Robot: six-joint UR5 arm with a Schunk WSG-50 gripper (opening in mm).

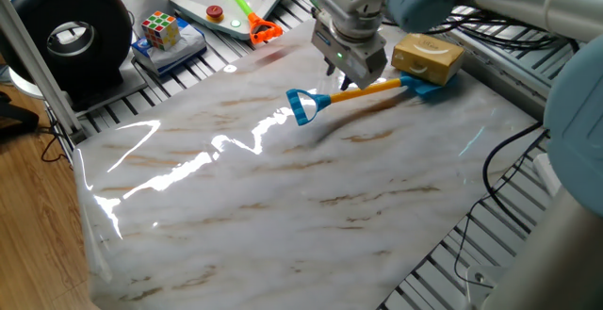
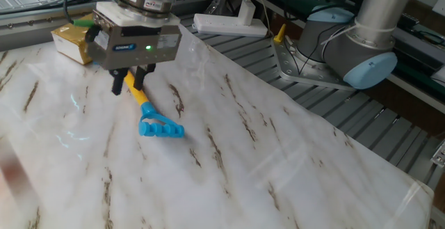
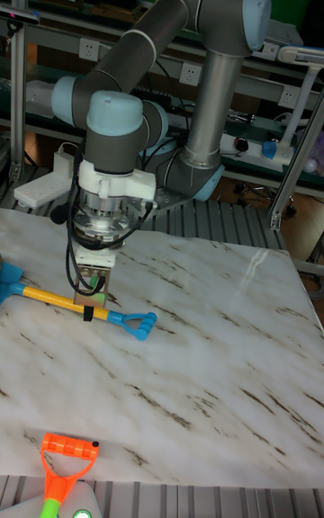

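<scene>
A toy shovel with a blue D-shaped grip (image 1: 301, 108), a yellow shaft (image 1: 366, 91) and a blue blade (image 1: 435, 86) lies on the marble-patterned sheet. My gripper (image 2: 129, 90) points down close above the shaft, towards the grip end. Its two dark fingers (image 2: 117, 83) stand apart, with the yellow shaft showing behind and between them in exterior view 2. In exterior view 3 a dark fingertip (image 3: 88, 314) overlaps the shaft. Whether the fingers touch it cannot be told. Nothing appears lifted.
A gold box (image 1: 428, 58) sits right by the blade, hiding part of it. Beyond the sheet's edge lie an orange-and-green toy (image 1: 265, 31), a Rubik's cube (image 1: 161, 29) on a small box, and a black spool (image 1: 66, 37). The sheet's middle and front are bare.
</scene>
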